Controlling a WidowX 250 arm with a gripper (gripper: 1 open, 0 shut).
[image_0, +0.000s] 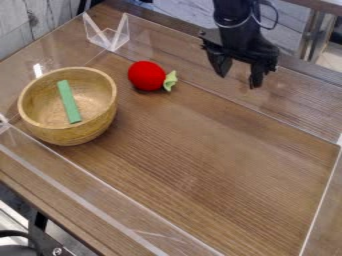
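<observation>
A black robot arm reaches down from the top of the view, its gripper (238, 68) hanging over the wooden table (201, 170) at the upper right; whether it is open or shut is hard to make out. To its lower left lie a red round object (147, 75) with a small pale green piece at its right side. A wooden bowl (100, 115) at the left holds a green bar (68, 110).
A clear wire or plastic holder (107, 30) stands at the upper left. The middle, right and front of the table are bare. A dark cable or part (16, 240) shows at the bottom left corner.
</observation>
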